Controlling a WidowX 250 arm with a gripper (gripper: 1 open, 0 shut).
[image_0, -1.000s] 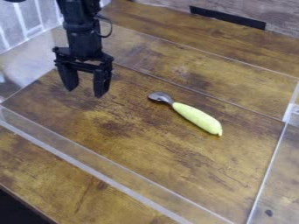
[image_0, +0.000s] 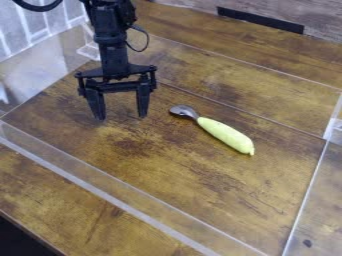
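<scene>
My black gripper (image_0: 116, 107) hangs low over the wooden tray floor on the left, its fingers spread open with nothing visible between them. To its right lies a tool with a dark, spoon-like metal head and a long pale yellow-green handle (image_0: 223, 134), angled from upper left to lower right.
A clear plastic wall (image_0: 30, 30) rises at the back left, and clear edging runs along the left and right of the wooden surface (image_0: 160, 190). The floor in front of and behind the tool is bare.
The gripper has turned about its vertical axis and shifted slightly to the right. The yellow-handled tool lies as before.
</scene>
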